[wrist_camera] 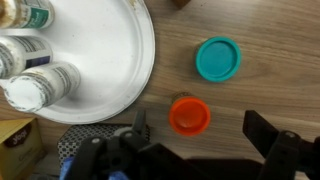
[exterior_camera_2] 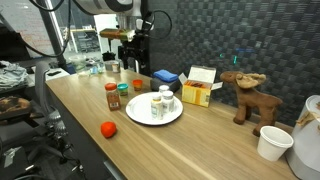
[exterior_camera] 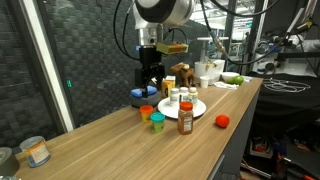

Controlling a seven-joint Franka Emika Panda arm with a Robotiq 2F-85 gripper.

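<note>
Open and empty, my gripper hovers over the table, its dark fingers point(wrist_camera: 268, 138) spread left and right of a small orange cup point(wrist_camera: 189, 116) in the wrist view. That cup stands on the wood below, apart from the fingers. Close to it is a teal-green cup point(wrist_camera: 218, 59). In exterior view 1 the gripper point(exterior_camera: 151, 78) hangs above the orange cup point(exterior_camera: 147, 112), with the green cup point(exterior_camera: 157, 121) nearer the camera. A white plate point(wrist_camera: 120, 35) bearing several white-capped jars point(wrist_camera: 43, 85) lies beside the cups.
An orange-lidded jar point(exterior_camera: 185, 118) and a red tomato-like object point(exterior_camera: 222, 121) stand near the front edge. Behind are a blue cloth-like item point(exterior_camera: 145, 93), a yellow-orange box point(exterior_camera_2: 198, 86) and a toy moose point(exterior_camera_2: 252, 98). Cans point(exterior_camera: 35, 151) sit far left; the table between is clear.
</note>
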